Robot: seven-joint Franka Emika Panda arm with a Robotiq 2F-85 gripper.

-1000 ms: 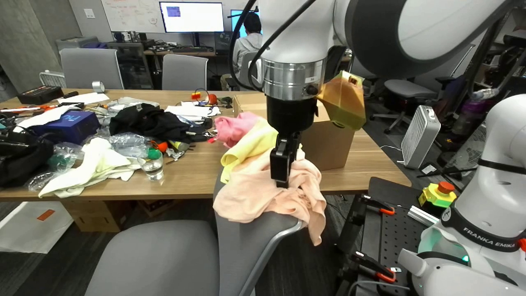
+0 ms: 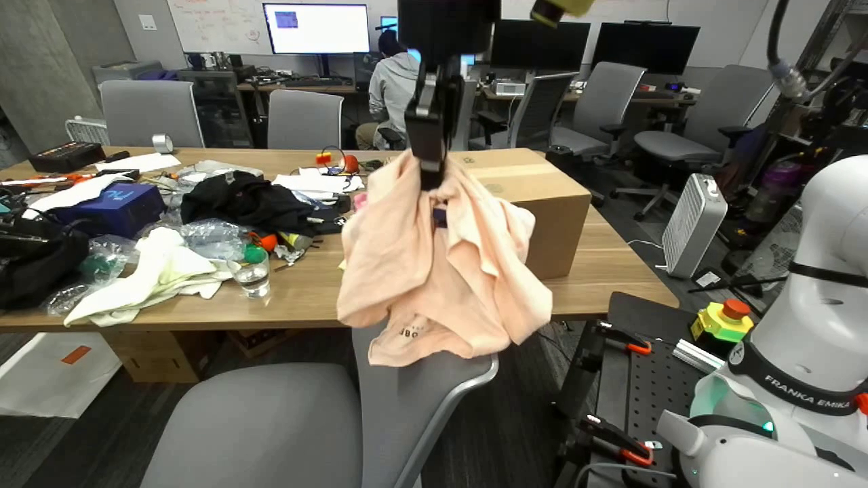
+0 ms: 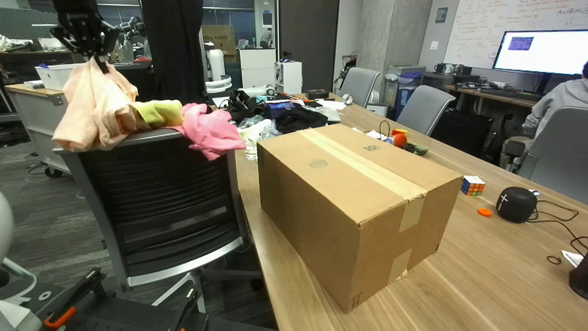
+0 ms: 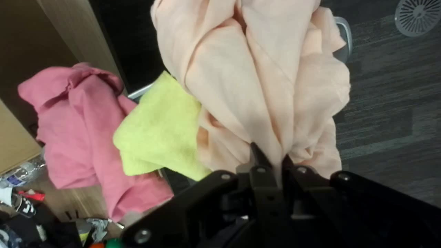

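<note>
A peach cloth (image 2: 407, 252) hangs bunched from my gripper (image 2: 432, 180), which is shut on it above the chair back (image 2: 435, 407). In the wrist view the fabric gathers to a fold between the fingertips. Its lower part hangs at the level of the chair's top edge; whether it still rests there is hard to tell. Beside it on the chair back lie a yellow cloth (image 3: 160, 113) and a pink cloth (image 3: 209, 129). Both are almost entirely hidden behind the peach cloth in exterior view 1.
A large cardboard box (image 3: 330, 182) stands on the wooden table (image 3: 496, 265) near the chair. Clutter covers the table's far end, with a white cloth (image 2: 154, 272) and a glass of water (image 2: 253, 279). A Rubik's cube and a small black speaker lie on the table by the box.
My gripper has risen and moved slightly left in exterior view 1, drawing the peach cloth upward. The cloth lay draped over the chair back before; now it hangs in long folds.
</note>
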